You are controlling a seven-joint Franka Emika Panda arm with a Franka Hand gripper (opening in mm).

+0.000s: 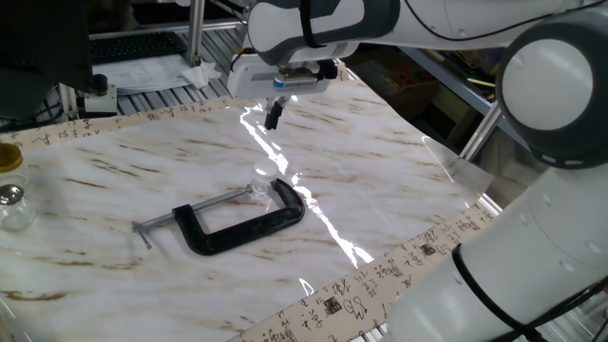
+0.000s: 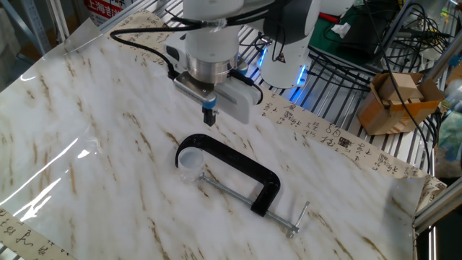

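Observation:
A black C-clamp (image 1: 249,231) with a silver screw lies flat on the marbled table sheet; exterior view 2 shows its frame (image 2: 242,160) and the T-handle end of the screw. Between the clamp's jaw and the screw tip is a small clear round container (image 2: 191,162), hard to make out as a transparent shape in exterior view 1. My gripper (image 1: 273,118) hangs above the sheet beyond the clamp in that view, apart from it. In exterior view 2 the gripper (image 2: 208,118) points down, its dark fingertips together as one block, with nothing visible between them.
A clear jar (image 1: 13,195) with a yellow lid stands at the left edge in exterior view 1. Off the table are a keyboard (image 1: 135,47), papers, and a cardboard box (image 2: 401,102). Much of the sheet around the clamp is free.

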